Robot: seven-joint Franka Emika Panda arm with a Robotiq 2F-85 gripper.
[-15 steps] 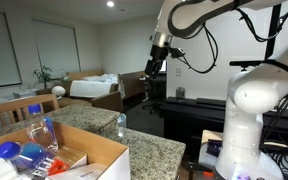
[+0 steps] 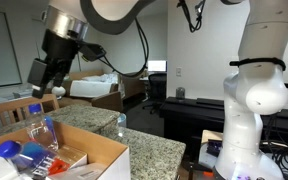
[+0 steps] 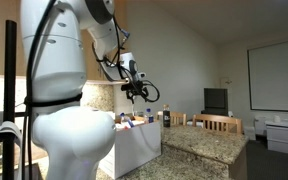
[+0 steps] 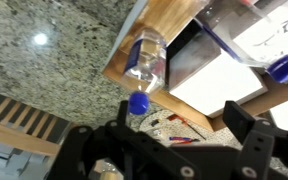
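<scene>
My gripper (image 2: 46, 82) hangs over the left part of an open cardboard box (image 2: 102, 149), high above its contents. In the wrist view the dark fingers (image 4: 246, 128) stand wide apart, and the gripper is open with nothing between them. A clear bottle (image 4: 148, 58) with a blue cap (image 4: 138, 103) stands just inside the box's edge, ahead of the left finger. That upright bottle (image 2: 37, 128) rises above the rim in exterior view 1, below the gripper and apart from it.
Other blue-capped items (image 2: 8, 149) and white cartons (image 4: 219, 88) crowd the box. Outside it, a clear bottle (image 2: 122, 125) stands on the speckled counter (image 2: 156, 152). Wooden chairs (image 3: 217, 123) stand behind the counter.
The arm has swung from the right, over the counter, to the left above the box, and the gripper has come lower. The box and bottles have stayed in place.
</scene>
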